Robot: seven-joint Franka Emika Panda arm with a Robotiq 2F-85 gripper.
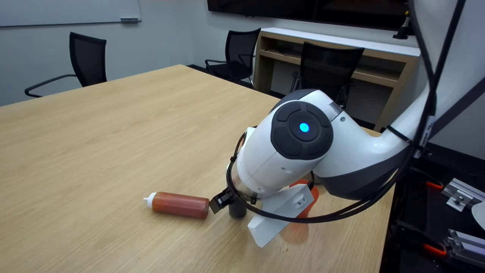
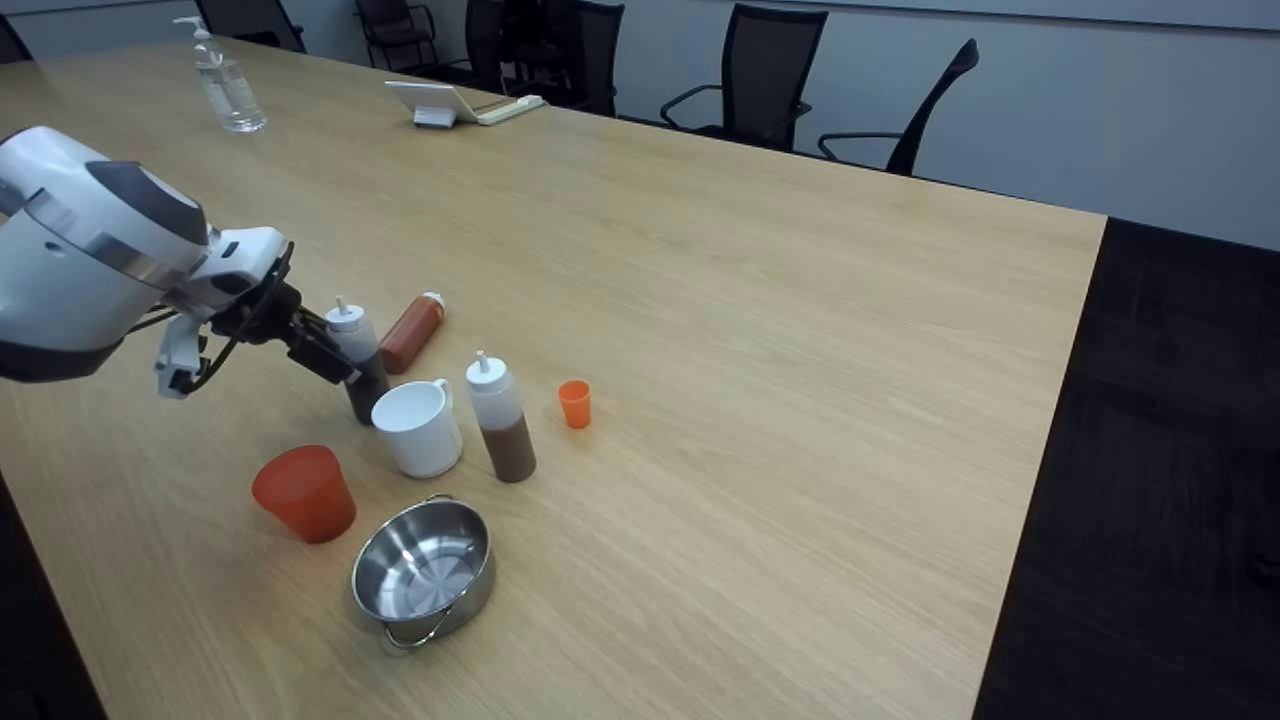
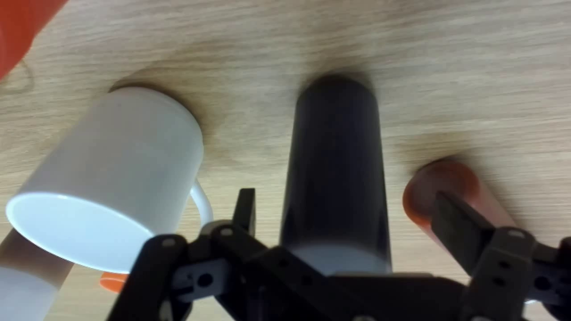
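Observation:
A dark-filled squeeze bottle [image 3: 336,171] with a white cap stands upright, seen between the spread fingers of my gripper in the wrist view. The gripper is open; one finger [image 3: 246,210] shows between the white mug [image 3: 115,160] and the bottle, with gaps on both sides of the bottle. In front of the red-brown sauce bottle's base [image 3: 439,187] is the other finger [image 3: 461,227]. That sauce bottle [image 1: 180,204] lies on its side on the table, its white cap pointing away from my gripper.
Close to the dark bottle are an upright bottle of brown sauce [image 2: 509,444], an upright red cup [image 2: 310,494] and a steel pot [image 2: 425,574]. A small orange cup [image 2: 576,406] stands beyond. The wide table [image 2: 840,396] is clear on its right side.

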